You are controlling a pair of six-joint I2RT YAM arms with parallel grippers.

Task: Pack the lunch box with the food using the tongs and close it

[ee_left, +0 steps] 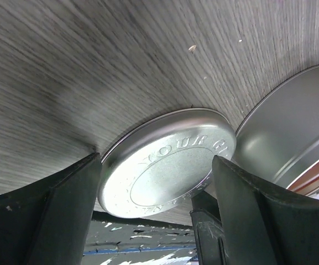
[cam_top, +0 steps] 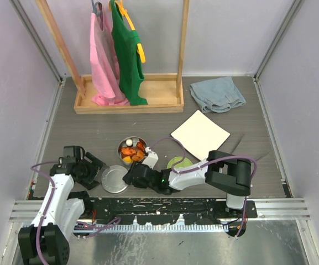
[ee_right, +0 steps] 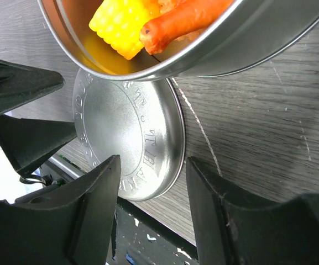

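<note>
A round metal lid (cam_top: 114,179) lies near the table's front edge, its embossed face up. Just behind and to its right stands the metal lunch box (cam_top: 119,150), filled with food including corn (ee_right: 120,25) and a sausage (ee_right: 184,25). My left gripper (cam_top: 100,172) is at the lid's left side, its fingers spread; the lid (ee_left: 170,165) shows across the gap in the left wrist view. On the lid's right side, my right gripper also has its fingers apart, with the lid's edge (ee_right: 180,127) visible between them. Whether any finger touches the lid, I cannot tell.
A green dish (cam_top: 179,162) is partly hidden by my right arm. Behind it lie a cream square board (cam_top: 200,134) and folded jeans (cam_top: 217,94). A wooden rack (cam_top: 129,109) with hanging clothes stands at the back. Table between rack and lunch box is clear.
</note>
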